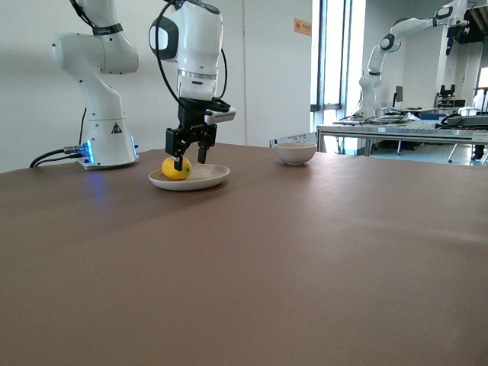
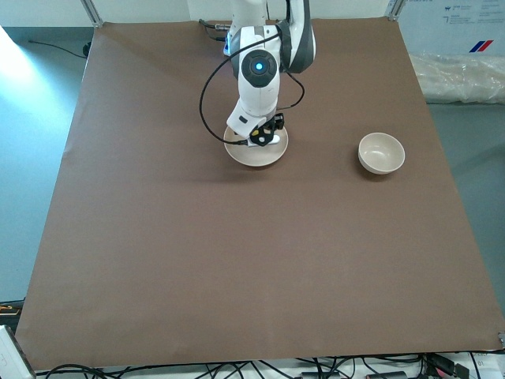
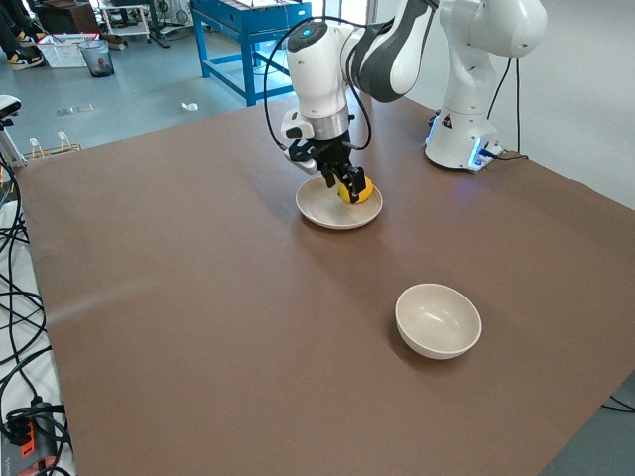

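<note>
A yellow lemon-like fruit [image 1: 176, 173] rests on a white plate [image 1: 200, 180], also seen in the right view [image 3: 327, 216]. My black gripper [image 1: 191, 154] is over the plate at the fruit, its fingers apart and reaching down around or just above it; in the right view [image 3: 349, 186] they partly cover the fruit. Whether they touch it I cannot tell. In the left view my gripper [image 2: 263, 136] hides the fruit. A white bowl [image 2: 381, 152] stands empty to one side of the plate.
The brown table [image 2: 252, 253] is otherwise clear. The arm's base [image 3: 458, 139] stands at the table's back edge with cables. Cables [image 3: 30, 397] and equipment lie beyond the table edge.
</note>
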